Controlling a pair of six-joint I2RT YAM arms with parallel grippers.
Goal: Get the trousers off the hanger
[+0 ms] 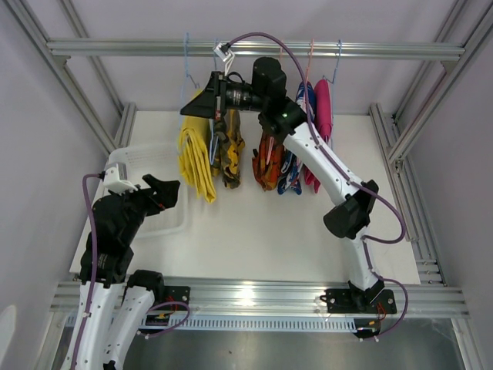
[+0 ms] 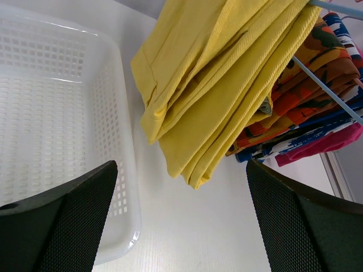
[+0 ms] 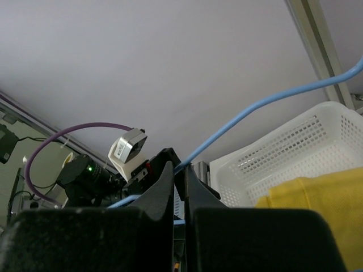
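Yellow trousers (image 1: 196,158) (image 2: 210,96) hang folded on a light blue hanger near the rail's left. In the top view my right gripper (image 1: 199,108) is up over their top; in its wrist view the fingertips (image 3: 181,184) are shut, with a blue hanger wire (image 3: 249,107) crossing just beyond them, contact unclear, and yellow cloth (image 3: 317,209) below right. My left gripper (image 1: 169,196) stands open at lower left, over the white basket's near side, facing the trousers, nothing between its fingers.
A white basket (image 1: 146,227) (image 2: 130,221) sits below left of the trousers. Camouflage, orange, blue patterned and pink garments hang to the right along the metal rail (image 1: 385,51). The white floor in front of them is clear.
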